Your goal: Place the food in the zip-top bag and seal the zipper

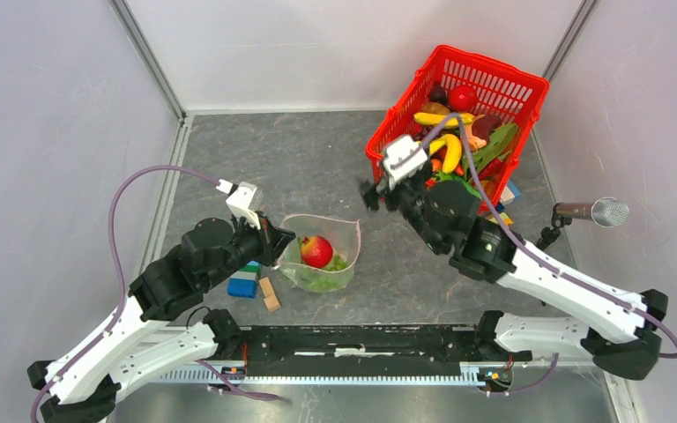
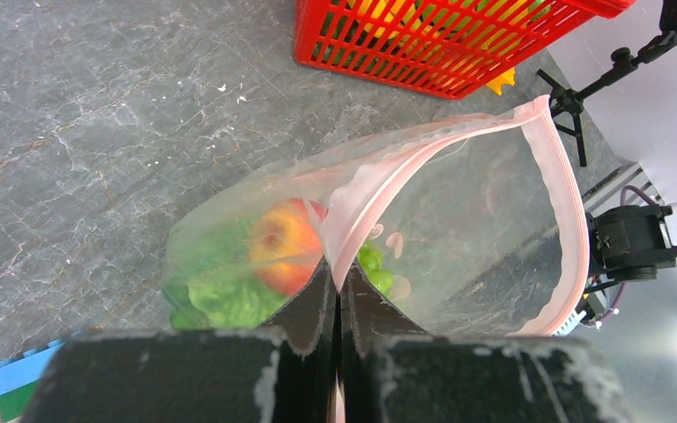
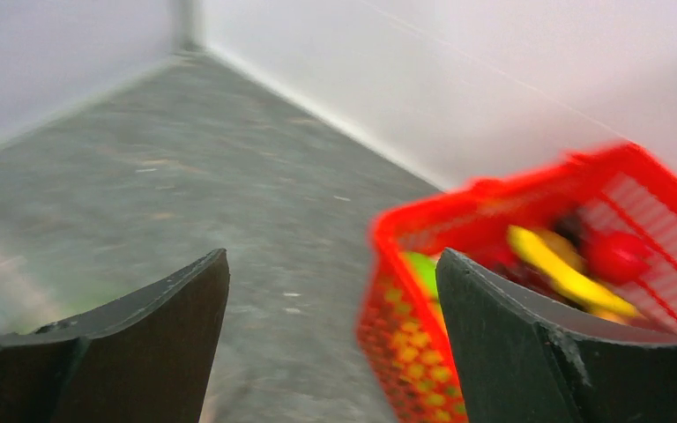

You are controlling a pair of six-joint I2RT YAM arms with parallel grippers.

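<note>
The clear zip top bag (image 1: 344, 231) stands with its mouth open, its pink-edged rim (image 2: 573, 225) spread wide in the left wrist view. Inside it show a red and yellow apple (image 1: 316, 252) and green food (image 2: 220, 286), with a few green grapes (image 2: 375, 267) seen through the opening. My left gripper is shut on the bag's near rim. Away from the bag, my right gripper (image 1: 374, 196) is open between bag and basket, blurred by motion. Nothing lies between its fingers in the right wrist view.
A red basket (image 1: 391, 113) full of toy fruit and vegetables stands at the back right. By the left gripper are blue and green blocks (image 1: 242, 284) and wooden blocks (image 1: 270, 298). A microphone (image 1: 592, 211) stands at the right. The table's back left (image 1: 273, 159) is clear.
</note>
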